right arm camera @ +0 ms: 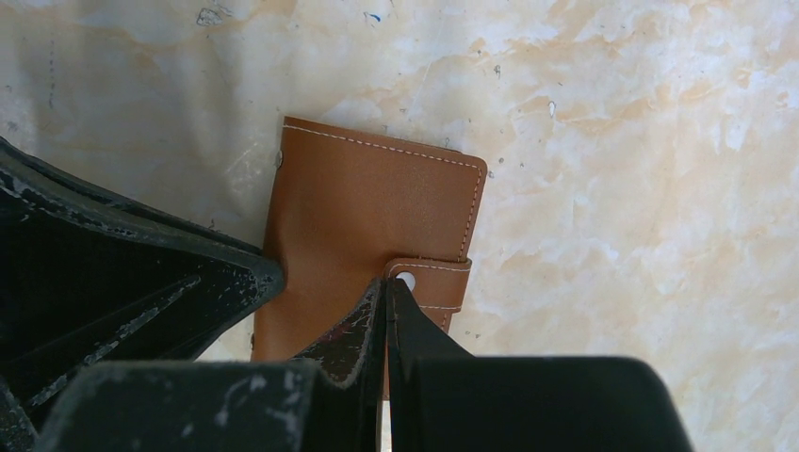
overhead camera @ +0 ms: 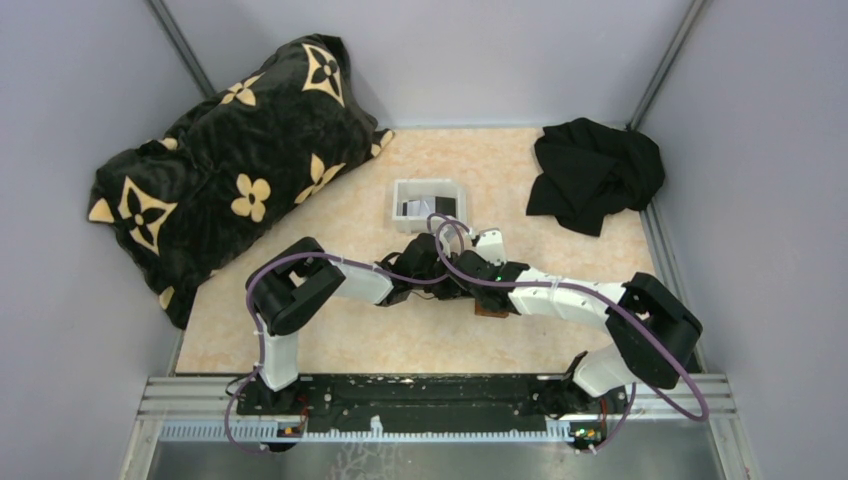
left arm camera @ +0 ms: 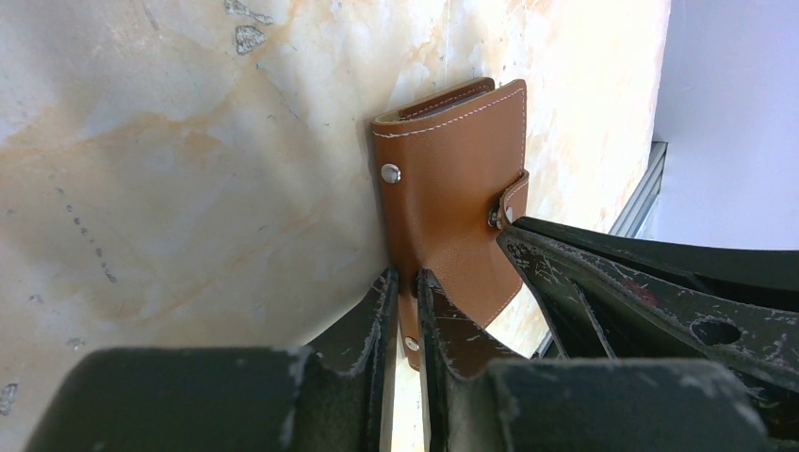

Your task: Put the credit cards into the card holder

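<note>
A brown leather card holder (left arm camera: 462, 169) lies closed on the table, mostly under the arms in the top view. My left gripper is shut on its spine edge. Over the snap strap (right arm camera: 438, 282) on the opposite side, my right gripper is shut; nothing clear shows between its fingers, and its tips cover part of the snap. Whether the snap is fastened cannot be made out. Toward the back, a white tray (overhead camera: 399, 213) holds a black card (overhead camera: 446, 206) and paler, greyish cards (overhead camera: 416, 208).
A dark patterned cushion (overhead camera: 230, 160) fills the left back area. Black cloth (overhead camera: 595, 170) is heaped at the right back. Both forearms meet closely over the holder. Bare table (overhead camera: 390, 345) shows in front.
</note>
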